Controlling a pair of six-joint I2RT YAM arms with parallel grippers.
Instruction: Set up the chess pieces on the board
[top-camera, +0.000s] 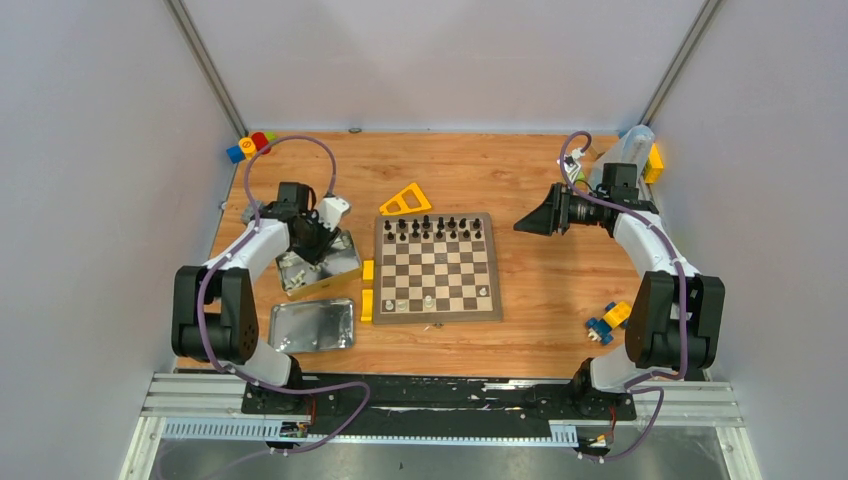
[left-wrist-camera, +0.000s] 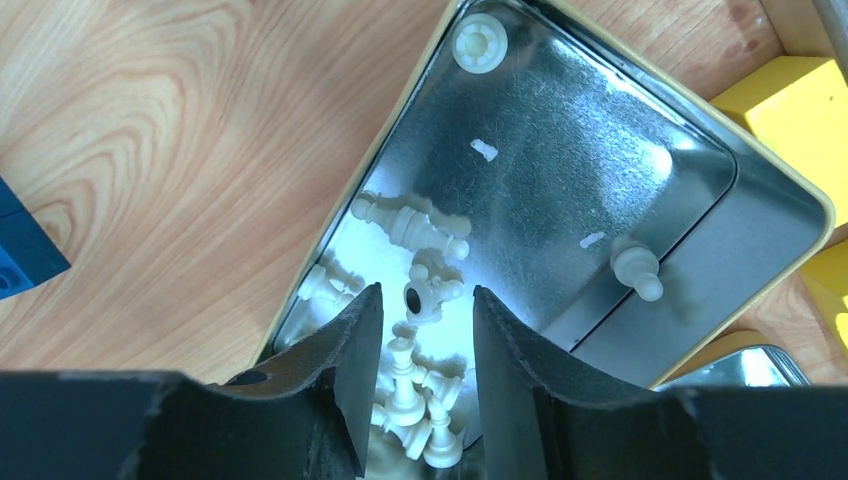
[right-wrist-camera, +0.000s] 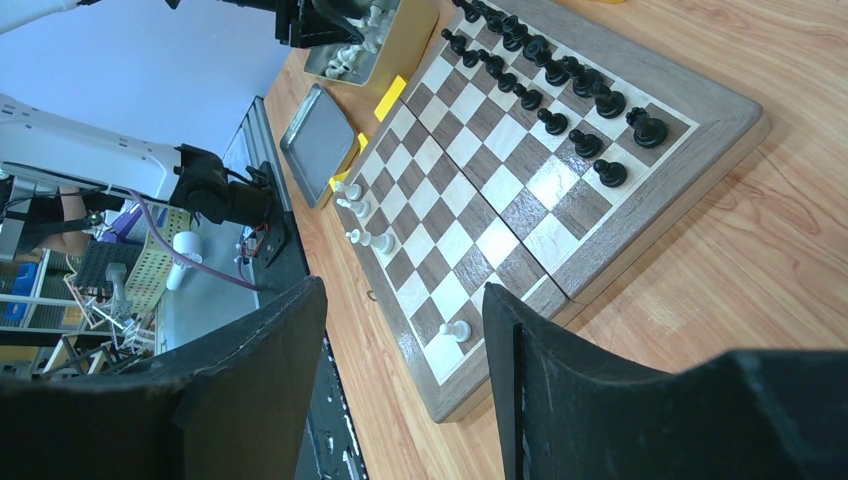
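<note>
The chessboard (top-camera: 435, 268) has black pieces (right-wrist-camera: 648, 128) along the far side and several white pieces (right-wrist-camera: 455, 330) on the near edge. White pieces (left-wrist-camera: 405, 398) lie jumbled in a metal tin (left-wrist-camera: 590, 130) left of the board; one (left-wrist-camera: 635, 268) stands apart. My left gripper is open above the tin, a small white piece (left-wrist-camera: 424, 306) between its fingertips in view, not visibly held. My right gripper hangs right of the board, its fingers apart with nothing between them.
An empty metal tray (top-camera: 312, 325) lies near front left, yellow blocks (top-camera: 367, 305) beside the board, a yellow triangle (top-camera: 405, 200) behind. A toy (top-camera: 610, 320) sits at front right. The table just right of the board is clear.
</note>
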